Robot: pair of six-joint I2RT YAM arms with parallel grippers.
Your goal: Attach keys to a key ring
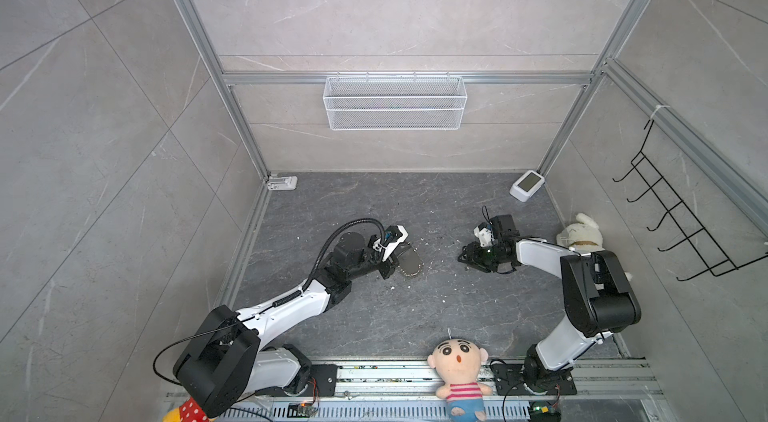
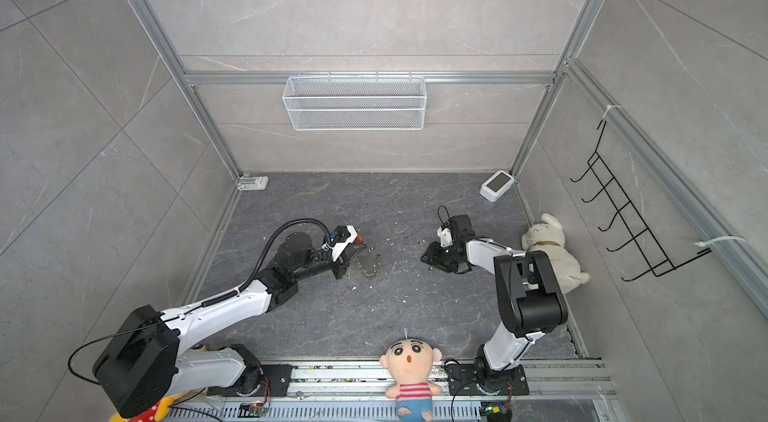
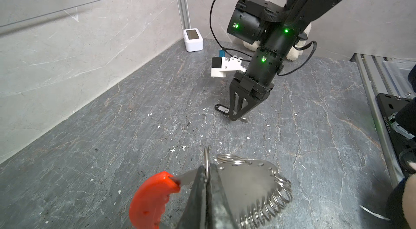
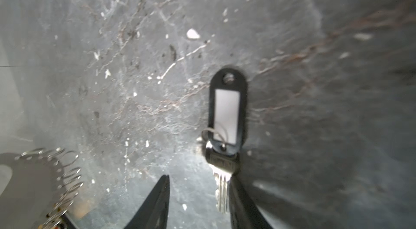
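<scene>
In the right wrist view, a black key tag (image 4: 227, 94) with a small ring and a silver key (image 4: 222, 168) lies on the floor, just at my open right gripper; the key's blade sits between its fingertips. My left gripper is shut; a metal plate edged with wire coils (image 3: 253, 190) and a red piece (image 3: 149, 198) show around its fingers, and whether they are gripped is unclear. In the top left view the right gripper (image 1: 468, 260) is low at centre right, right of the left gripper (image 1: 388, 266).
A white device (image 1: 528, 185) stands at the back right, a cream plush toy (image 2: 560, 262) along the right wall, and a doll (image 1: 458, 374) at the front edge. A wire basket (image 1: 394, 102) hangs on the back wall. The back middle floor is clear.
</scene>
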